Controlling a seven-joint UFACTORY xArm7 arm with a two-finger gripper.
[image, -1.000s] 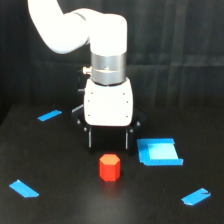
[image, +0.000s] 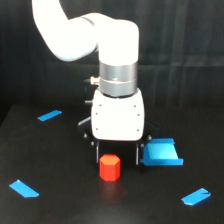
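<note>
A small red block (image: 109, 167) with a many-sided outline rests on the black table near the middle of the view. Just behind and above it is my white gripper (image: 118, 158), pointing down. Its dark fingers (image: 138, 153) are spread wide apart, with the block showing between them in the picture, closer to the left one. Whether the fingertips are level with the block or still above it is hard to tell against the dark background.
A blue taped square (image: 160, 150) with a paler middle lies right of the gripper. Blue tape strips (image: 24, 188) mark the table at front left, front right and back left. The rest of the tabletop looks clear.
My gripper has come lower and shifted a little to the right, bringing its fingers close to the block. The red block has not moved.
</note>
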